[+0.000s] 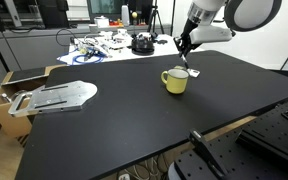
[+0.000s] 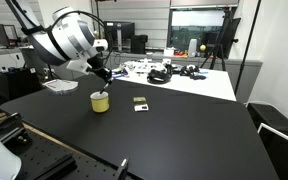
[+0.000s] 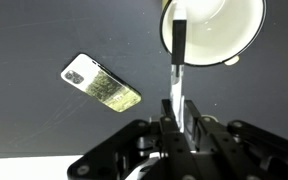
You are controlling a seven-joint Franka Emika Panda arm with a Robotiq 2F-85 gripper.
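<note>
A yellow mug [image 1: 175,80] stands upright on the black table; in exterior view 2 the same mug [image 2: 100,102] is left of centre. Its white inside [image 3: 229,28] shows at the top of the wrist view. My gripper is shut on a thin stick-like object [image 3: 178,45], pale with a black section. The object extends from the fingers toward the mug, and its far end overlaps the mug's opening in the wrist view. Whether it touches the mug, I cannot tell. From outside, my gripper [image 1: 181,42] is above the mug, with the stick slanting down.
A phone-like rectangle [image 3: 101,82], part white and part yellow-green, lies flat near the mug. A white tray-like piece [image 1: 61,96] is at the table's left side. Cables and equipment [image 1: 102,43] crowd the background. Much of the black tabletop [image 2: 189,125] is bare.
</note>
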